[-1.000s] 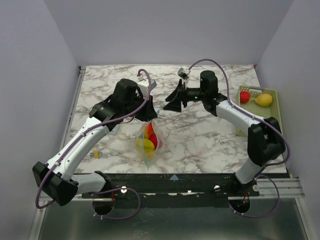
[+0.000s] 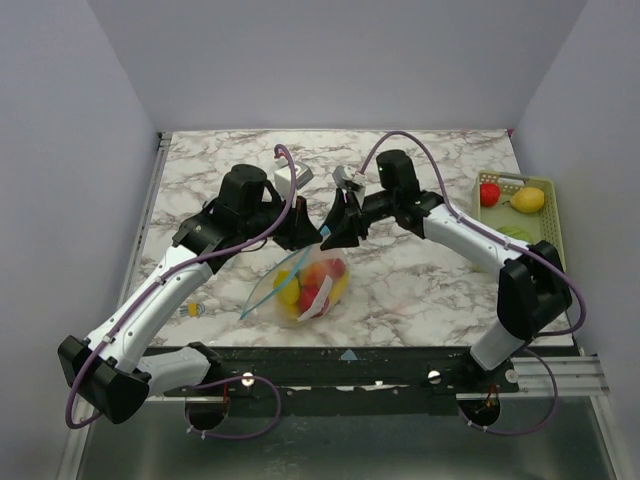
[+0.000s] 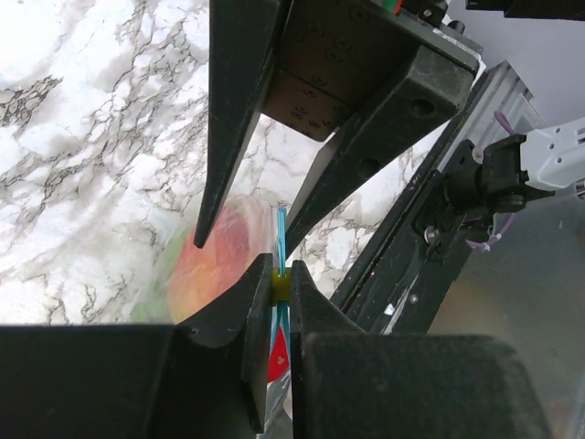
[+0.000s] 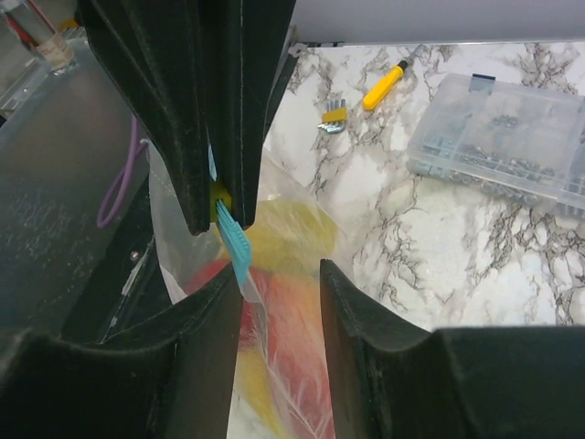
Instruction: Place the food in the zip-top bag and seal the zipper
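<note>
The clear zip bag (image 2: 258, 303) with its blue zip strip (image 2: 272, 289) lies near the table's front. A yellow fruit (image 2: 289, 291) and a red-and-yellow fruit (image 2: 325, 272) show through the plastic. One end of the strip is pinched by my left gripper, shut on it at the bag's upper corner. Right beside it, my right gripper stands part open, its fingers on either side of the strip's end. In the top view the strip runs down and left from the grippers; whether its two halves are pressed together along there I cannot tell.
At the right, a green basket (image 2: 550, 239) holds a red item (image 2: 489, 194) and a yellow one (image 2: 528, 200). A clear compartment box (image 4: 503, 137) and a yellow-handled tool (image 4: 384, 87) lie on the marble table. Bare tabletop lies right of the bag.
My right gripper has moved left to the bag's corner by the left gripper and its fingers have narrowed. The bag has swung wider, its strip now slanting down to the left; the left arm has shifted slightly.
</note>
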